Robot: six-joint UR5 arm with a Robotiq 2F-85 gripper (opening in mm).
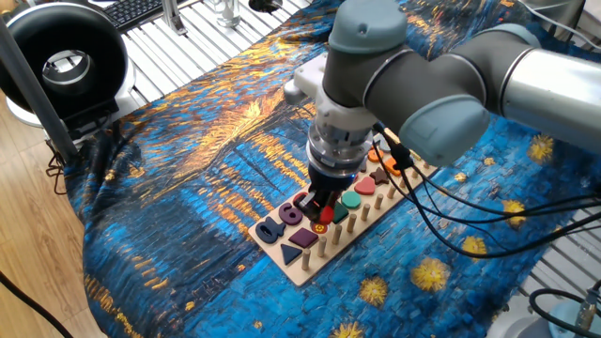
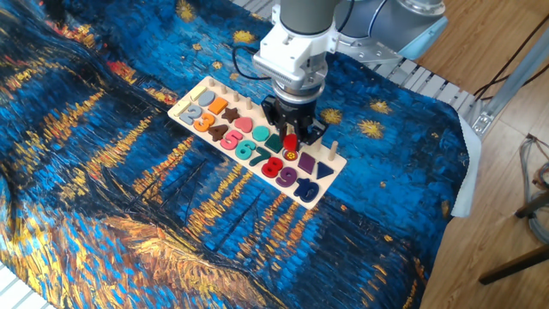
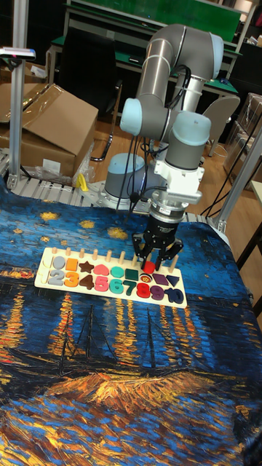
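The wooden puzzle board (image 2: 180, 109) lies on the cloth, with coloured number and shape pieces set in it. My gripper (image 3: 150, 264) points down over the board's shape row, toward its right end in exterior view 3. Between its fingers is a small red piece (image 2: 290, 142), with the fingers shut on it. Right by the red piece lies a round slot (image 2: 291, 155) with a yellow and red picture in it, partly uncovered. Purple diamond (image 2: 305, 160) and dark blue triangle (image 2: 324, 170) sit beside that slot. Whether the red piece touches the board is hard to tell.
A row of wooden pegs (image 1: 322, 246) stands along one long edge of the board, close to the gripper. Black cables (image 1: 488, 246) hang from the arm. The patterned cloth (image 3: 116, 388) around the board is clear.
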